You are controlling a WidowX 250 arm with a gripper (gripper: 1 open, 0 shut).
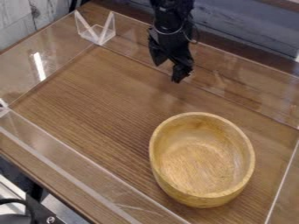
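Observation:
A black robotic arm reaches down from the top centre of the camera view, its gripper point(170, 66) low over the wooden table point(82, 114) in the upper middle. The fingers point downward and are small and dark; no object can be made out between them. A round wooden bowl point(159, 166) stands at the lower right, well apart from the gripper.
A clear, angular plastic holder point(97, 29) stands at the upper left. Black cabling shows at the bottom left corner. The middle and left of the table are otherwise bare.

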